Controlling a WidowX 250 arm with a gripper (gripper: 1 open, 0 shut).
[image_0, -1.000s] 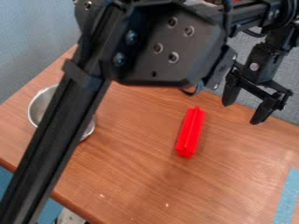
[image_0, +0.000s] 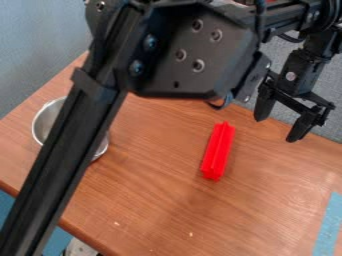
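Observation:
My gripper (image_0: 286, 115) is at the upper right, over the back right of the wooden table, open with nothing visible between its dark fingers. A red elongated object (image_0: 217, 152) lies on the table, left of the gripper and a little nearer the front, apart from it. A silver metal bowl (image_0: 100, 150) sits at the left, partly hidden behind a large black beam.
The black beam (image_0: 67, 155) and its bracket cross the view's left and top. The table (image_0: 174, 210) is clear in front and at the right, where a blue strip (image_0: 330, 225) shows. A grey wall stands behind.

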